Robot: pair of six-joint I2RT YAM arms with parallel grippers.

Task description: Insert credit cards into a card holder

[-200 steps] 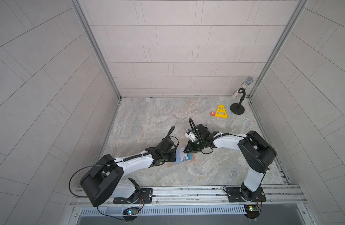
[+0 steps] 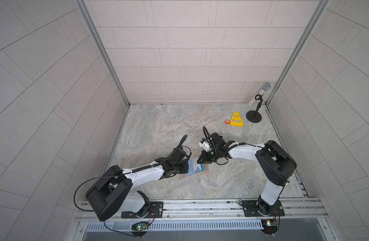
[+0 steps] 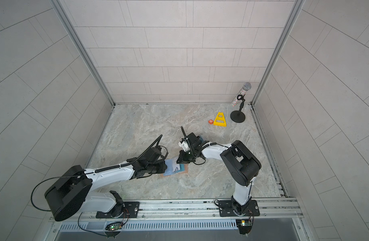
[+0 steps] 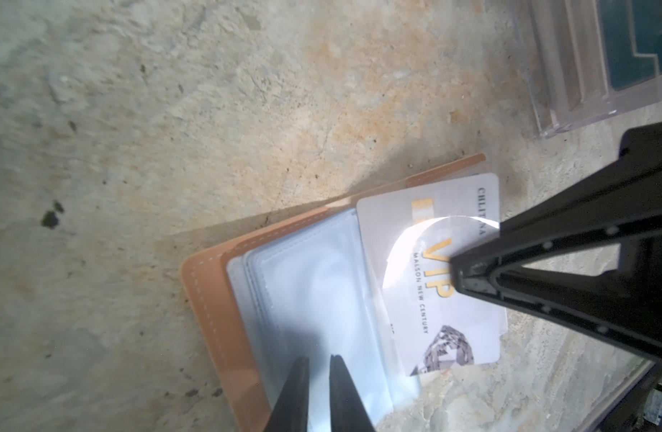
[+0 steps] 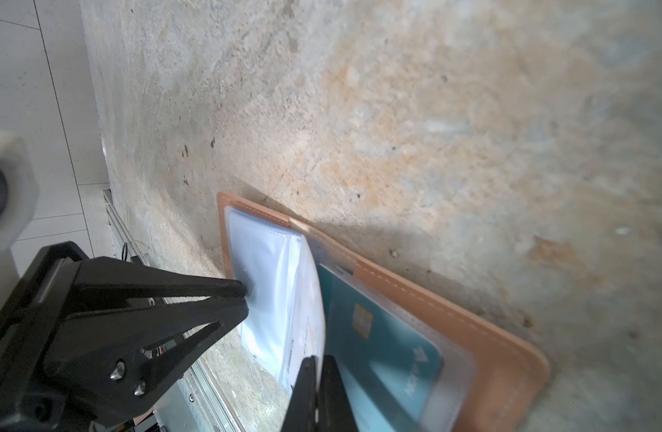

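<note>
A tan card holder (image 4: 208, 288) with pale plastic sleeves (image 4: 309, 288) lies open between my grippers at the table's front. A white VIP card (image 4: 388, 216) lies on its right part in the left wrist view; a teal card (image 5: 374, 360) sits in a sleeve in the right wrist view. My left gripper is shut over the sleeves; what is between its fingertips is hard to see. My right gripper is shut at the upright edge of a sleeve or white card, beside the teal card.
A clear box (image 4: 561, 86) is near the holder. Behind are a yellow triangle (image 2: 236, 114), a small red object (image 2: 227, 121) and a black stand (image 2: 253, 117) with a microphone. The back left table is clear.
My right arm and gripper have shifted very slightly. The left arm looks unchanged.
</note>
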